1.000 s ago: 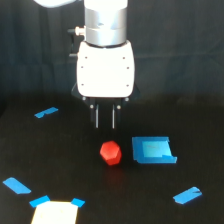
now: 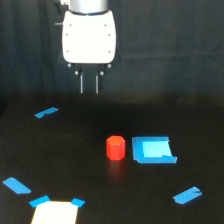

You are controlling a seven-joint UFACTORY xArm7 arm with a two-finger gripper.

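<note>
A small red block (image 2: 116, 148) rests on the dark table near the middle of the camera view. To its right, a small gap apart, lies a light square framed in blue (image 2: 140, 142). My gripper (image 2: 89, 84) hangs in the upper left part of the view, above and behind the red block. Its two thin fingers (image 2: 98, 84) point down and stand apart, and nothing shows between them.
A white patch with blue corners (image 2: 55, 213) is cut off by the bottom edge. Blue tape strips (image 2: 17, 186) mark the table at left, with another tape piece (image 2: 187, 195) at lower right. Around the block the table is otherwise bare.
My gripper has moved up and to the left, away from the red block. The block sits slightly farther right and back, and its outline looks turned.
</note>
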